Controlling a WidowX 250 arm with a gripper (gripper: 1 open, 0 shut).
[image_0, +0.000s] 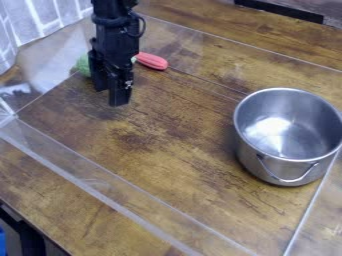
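The black gripper (115, 88) hangs low over the wooden board at the upper left, fingers pointing down; whether anything is between them is hard to tell. Just behind it a green object (83, 66), partly hidden by the arm, rests on the board. A small pink item (151, 62) lies to the right of the arm, a little farther back. A large steel pot (285, 130) with a wire handle stands at the right, well apart from the gripper.
Clear plastic walls edge the work area at left, back and front. The middle and front of the wooden surface (154, 170) are bare.
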